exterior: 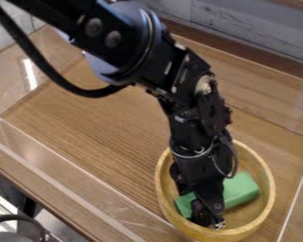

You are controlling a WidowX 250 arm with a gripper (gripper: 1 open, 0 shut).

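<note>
My black gripper (204,210) reaches down into a yellow bowl (261,219) at the lower right of the camera view. A green block (240,189) lies in the bowl, partly behind the gripper. The fingers are low at the block, but they are dark and overlap it, so whether they grip it cannot be told.
The wooden table (91,142) is clear to the left and behind the bowl. A pale wall (242,28) runs along the back. A dark cable (8,217) shows at the lower left edge.
</note>
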